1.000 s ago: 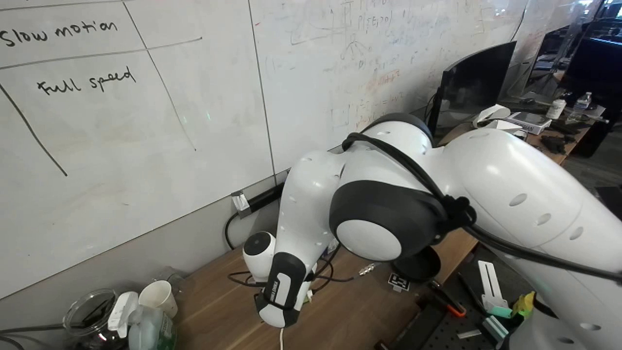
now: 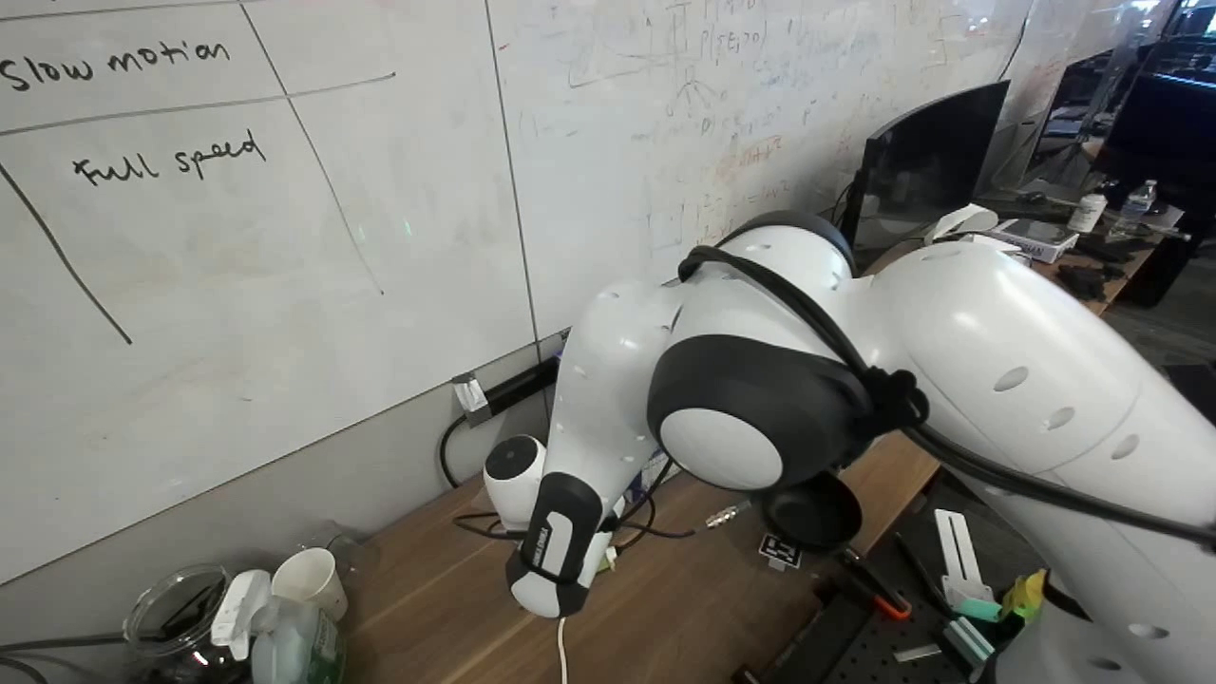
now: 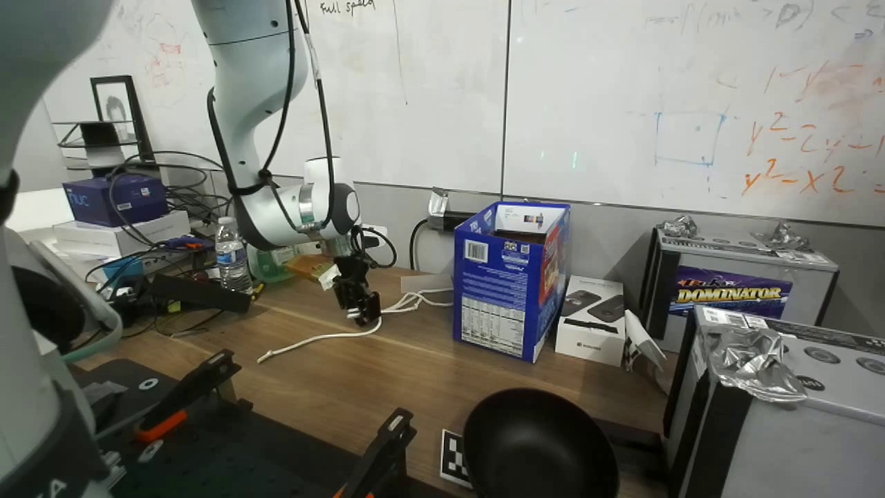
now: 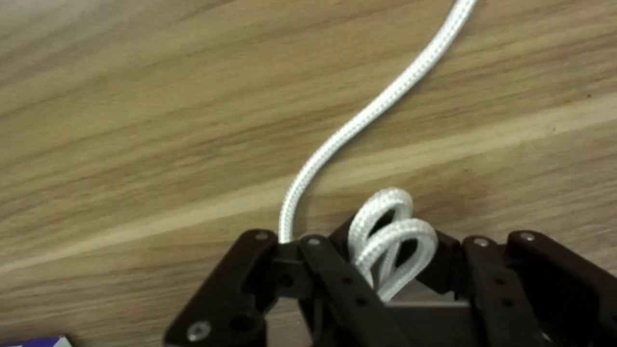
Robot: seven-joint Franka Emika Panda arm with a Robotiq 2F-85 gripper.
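Note:
My gripper [image 3: 358, 311] points down, low over the wooden table, in exterior view 2. It is shut on a white braided rope [image 4: 370, 113]; a small doubled loop of it rises between the black fingers in the wrist view. From the gripper one length of rope [image 3: 319, 337] runs left and toward the front over the table, and another goes back right toward the blue box. In exterior view 1 the arm hides the gripper, and only a short piece of rope [image 2: 561, 652] shows below it.
An open blue box [image 3: 498, 286] stands right of the gripper, beside a white box [image 3: 590, 325]. A black pan [image 3: 539, 448] lies at the front. A water bottle [image 3: 232, 257] and cables are at the left. Bare tabletop [image 3: 373, 382] lies in front of the gripper.
In exterior view 1 the forearm and wrist have shifted slightly up and to the right. The rope piece below the wrist has shifted right too, and more of it shows.

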